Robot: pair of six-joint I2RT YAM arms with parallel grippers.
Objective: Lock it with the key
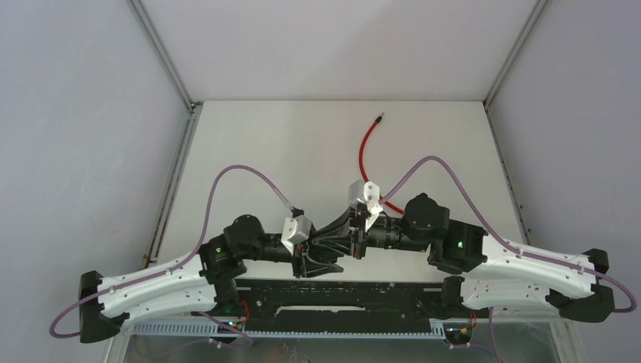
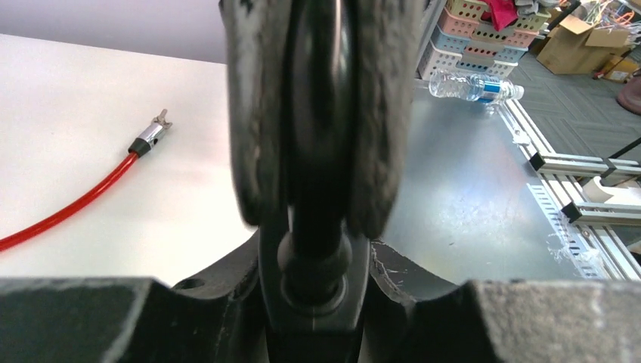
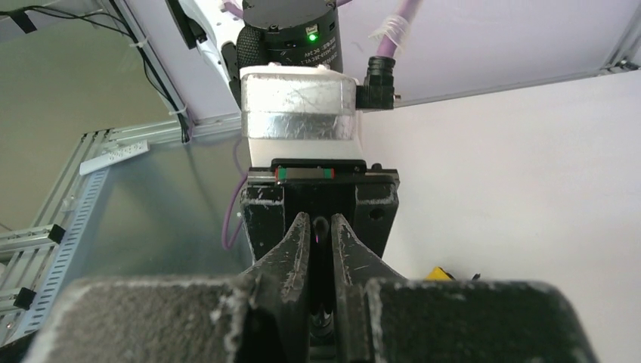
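Observation:
In the top view my left gripper [image 1: 319,255] and right gripper [image 1: 342,230] overlap, fingertips interleaved low over the table's centre. A dark, shiny cylinder [image 2: 323,91] is clasped between my right gripper's fingers in the left wrist view. Below it, a dark piece with a rounded ring [image 2: 314,274] sits between my left fingers. Looking from the right wrist, a slim dark piece [image 3: 321,261] lies between the right fingers. Which held piece is key or lock body I cannot tell. A red cable [image 2: 83,198] ends in a silver pin [image 2: 155,132], lying free on the table.
In the top view the white table [image 1: 264,136] behind the arms is clear apart from the cable, which passes beneath the right gripper. A small yellow item [image 3: 438,274] peeks out in the right wrist view. A plastic bottle [image 2: 475,87] lies off to the side.

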